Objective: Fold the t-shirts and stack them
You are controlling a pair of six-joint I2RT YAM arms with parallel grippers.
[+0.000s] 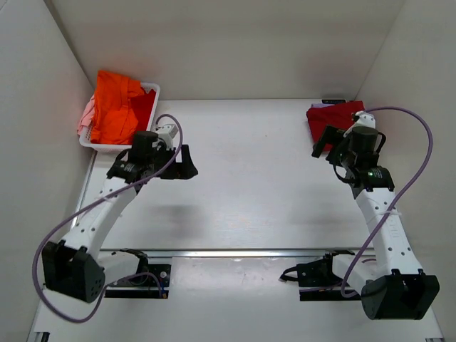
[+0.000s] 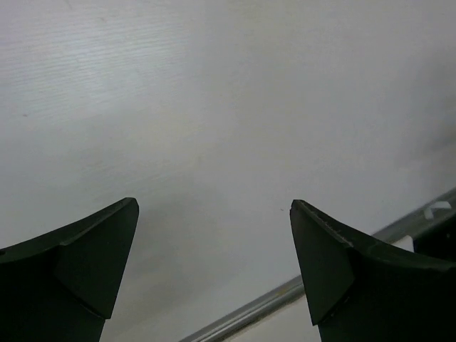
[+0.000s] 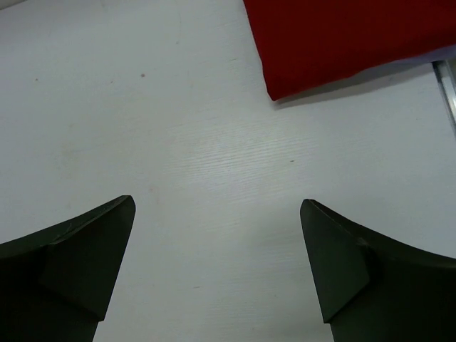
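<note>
A white basket [image 1: 102, 146] at the back left holds orange [image 1: 114, 107], red [image 1: 143, 112] and pink [image 1: 85, 117] cloth. A folded dark red shirt [image 1: 335, 114] [image 3: 342, 35] lies at the back right, with lilac cloth [image 3: 419, 57] showing beneath it. My left gripper [image 1: 184, 164] is open over bare table, in front and to the right of the basket. My right gripper [image 1: 322, 142] is open above the table beside the red shirt, with nothing between its fingers.
The middle of the white table [image 1: 242, 178] is clear. A metal rail [image 1: 228, 251] runs along its front edge. Walls stand at the back and both sides. A small dark object [image 1: 333, 101] sits behind the red shirt.
</note>
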